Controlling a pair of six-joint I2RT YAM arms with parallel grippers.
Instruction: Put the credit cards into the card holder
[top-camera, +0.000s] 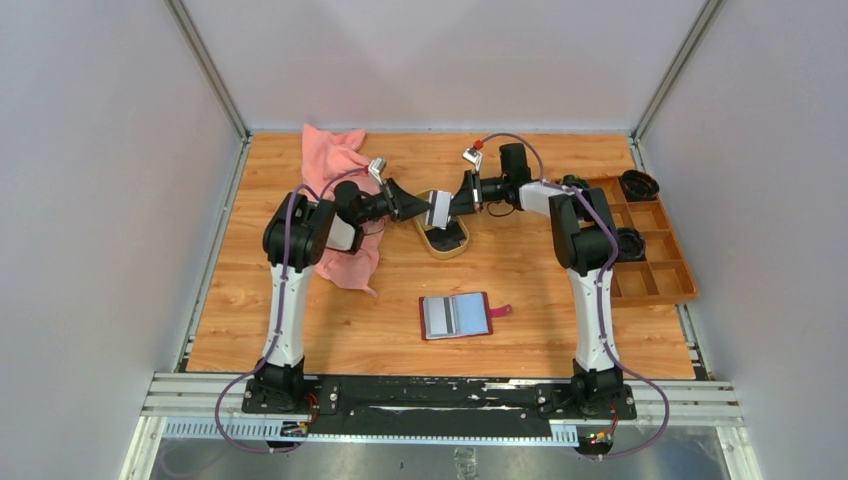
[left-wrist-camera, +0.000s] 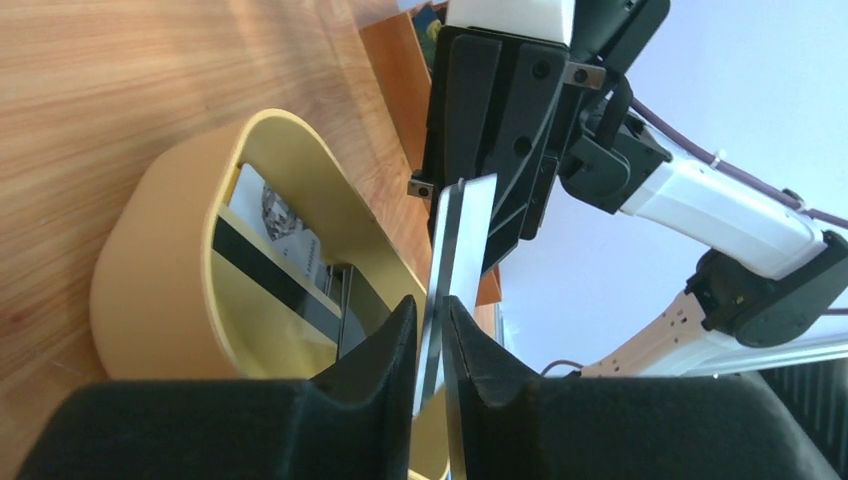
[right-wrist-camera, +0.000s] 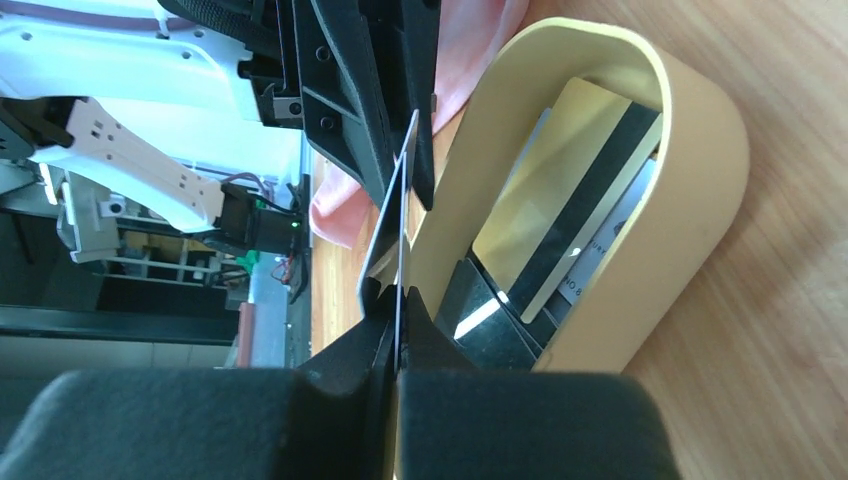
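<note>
A white card with a dark stripe (top-camera: 438, 209) stands between the two grippers, above the oval tan box. My right gripper is shut on another card beside it; in the right wrist view, two thin card edges show there, spread slightly apart. My left gripper is part open, its fingers on either side of the card's near end, with a gap showing in the left wrist view. The red card holder (top-camera: 489, 331) lies open near the table's front, a striped grey face on its left half and a pale blue one on its right.
Inside the tan box (right-wrist-camera: 700, 140) lie several cards, among them a gold card (right-wrist-camera: 550, 170) with a black stripe. Pink cloth (top-camera: 345, 270) lies under the left arm. A wooden compartment tray (top-camera: 655, 285) stands at the right. Table around the holder is clear.
</note>
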